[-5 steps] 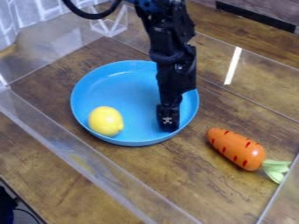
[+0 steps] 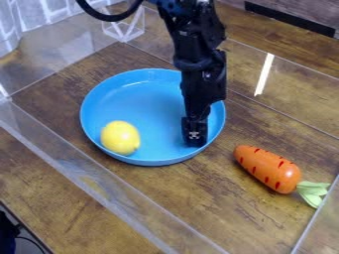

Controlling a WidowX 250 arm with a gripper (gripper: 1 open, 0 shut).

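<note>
A black arm reaches down from the top, its gripper (image 2: 196, 132) low over the right side of a blue plate (image 2: 126, 97). Whether the gripper is open or shut, or holds anything, I cannot tell; the dark fingers blend together. A yellow egg-shaped object (image 2: 121, 137) lies in the plate's lower left, apart from the gripper.
An orange carrot (image 2: 267, 169) with pale green leaves lies right of the plate on the wooden table (image 2: 159, 208). Clear plastic edges border the left and lower left. The table's upper right is mostly clear.
The arm and gripper have shifted very slightly; the plate, yellow object and carrot look unchanged.
</note>
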